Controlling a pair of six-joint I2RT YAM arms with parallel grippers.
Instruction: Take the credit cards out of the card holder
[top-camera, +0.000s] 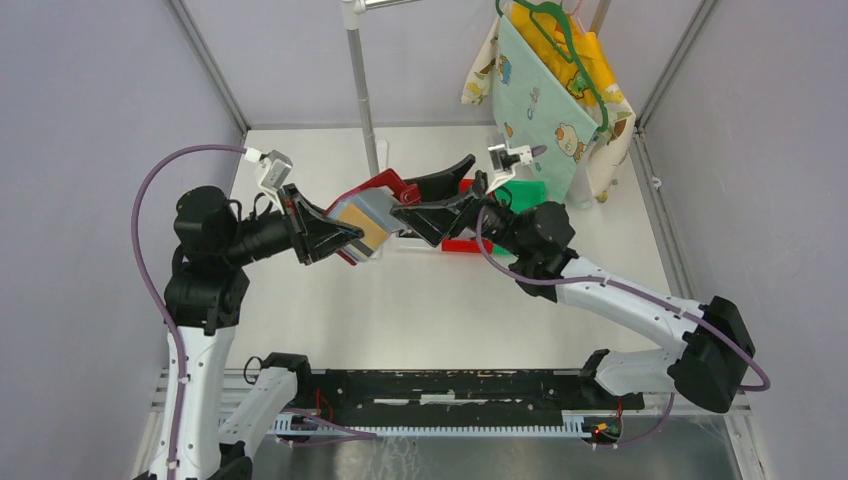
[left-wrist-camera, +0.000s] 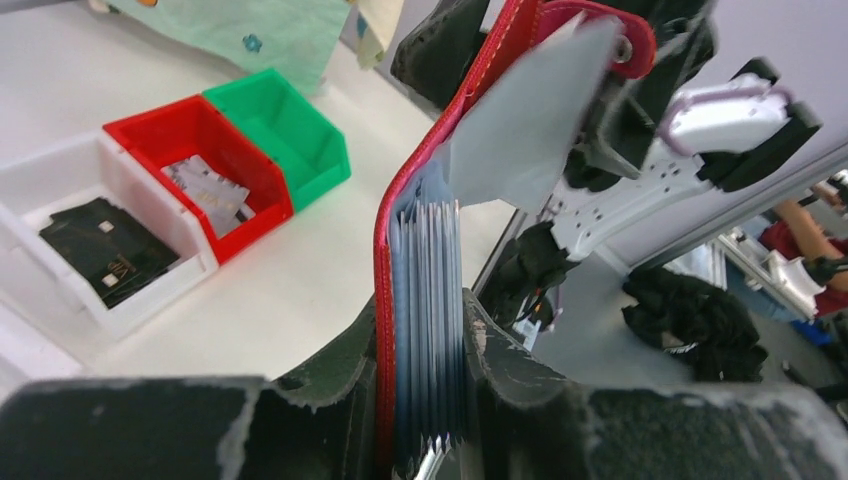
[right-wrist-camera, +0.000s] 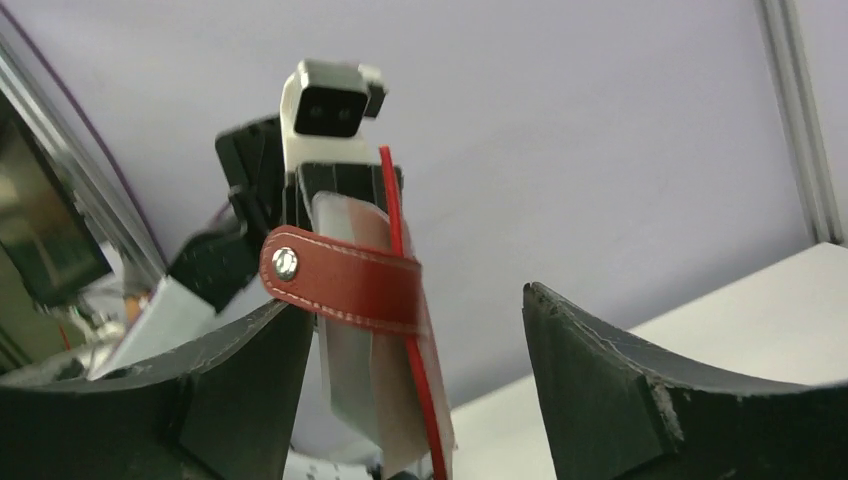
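The card holder (top-camera: 400, 185) has a red cover and clear sleeves, and hangs above the table between both arms. A gold-and-grey card (top-camera: 365, 226) shows in it. My left gripper (top-camera: 356, 233) is shut on the holder's lower part; in the left wrist view its stacked sleeves (left-wrist-camera: 428, 310) stand on edge between the fingers. My right gripper is open at the holder's other end. In the right wrist view the red strap with its snap (right-wrist-camera: 345, 280) lies near the left finger (right-wrist-camera: 250, 385), with a gap to the right finger (right-wrist-camera: 590, 370).
In the left wrist view, a white bin (left-wrist-camera: 165, 290) holds black cards, a red bin (left-wrist-camera: 285, 205) holds pale cards, and a green bin (left-wrist-camera: 335, 165) looks empty. Hung cloths (top-camera: 545, 100) are at the back right. The front of the table is clear.
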